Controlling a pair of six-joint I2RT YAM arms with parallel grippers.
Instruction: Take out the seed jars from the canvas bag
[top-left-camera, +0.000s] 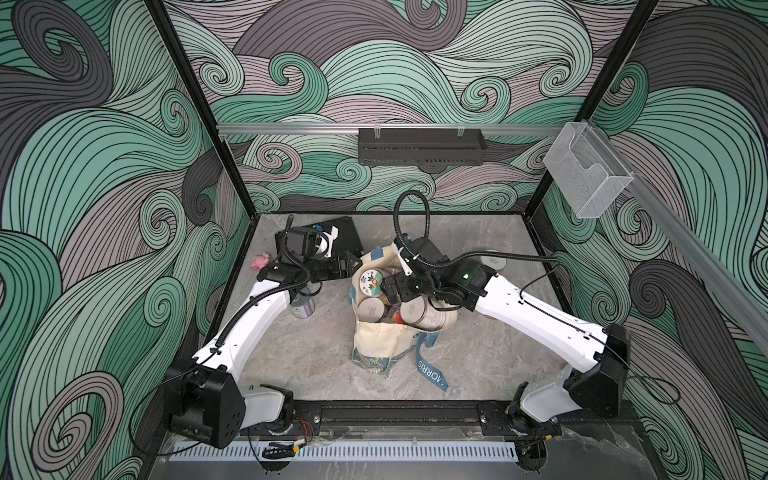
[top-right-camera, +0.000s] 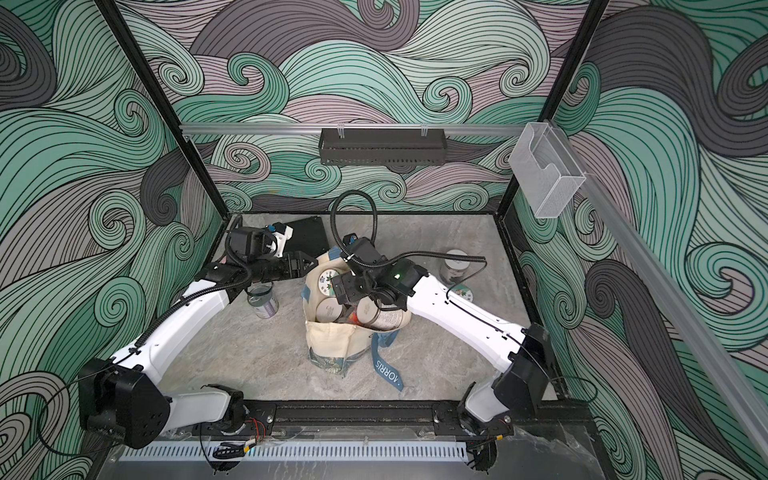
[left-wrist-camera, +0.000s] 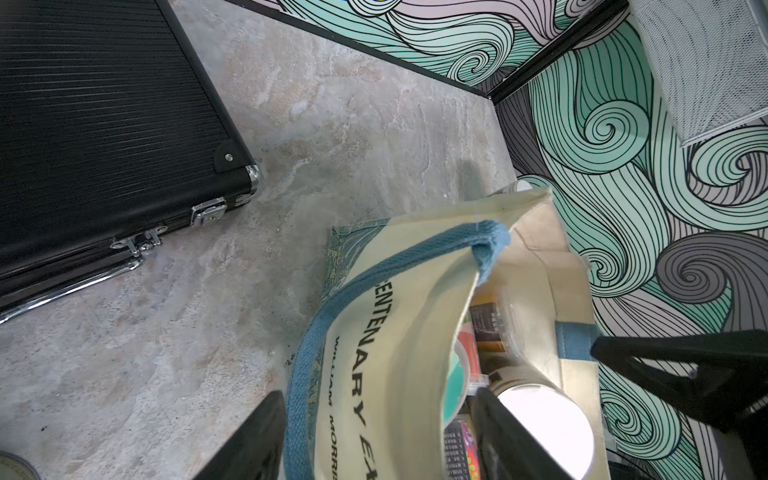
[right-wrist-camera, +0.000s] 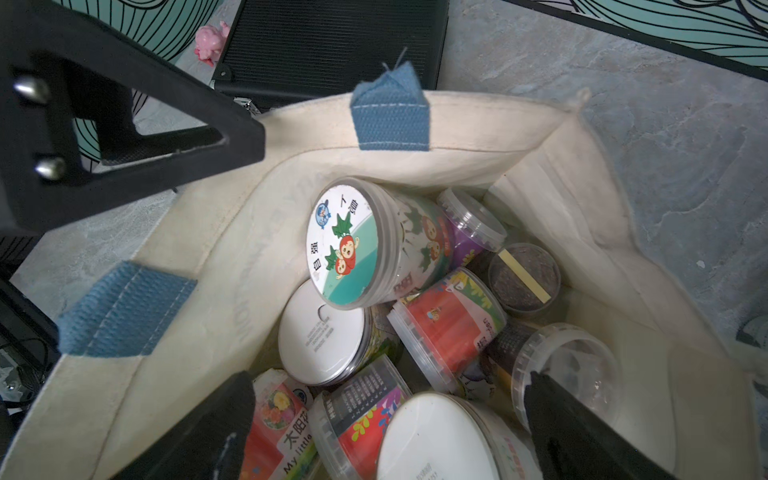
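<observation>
The canvas bag stands mid-table, holding several seed jars, among them a monkey-label jar, a red-label jar and white-lidded jars. My right gripper hangs over the bag's mouth with its fingers wide open, nothing gripped. My left gripper is just outside the bag's left side, fingers apart beside the printed canvas and blue strap; nothing shows held.
A black case lies at the back left. One jar stands left of the bag, others at the right. A pink object is at the far left. The front table is mostly clear.
</observation>
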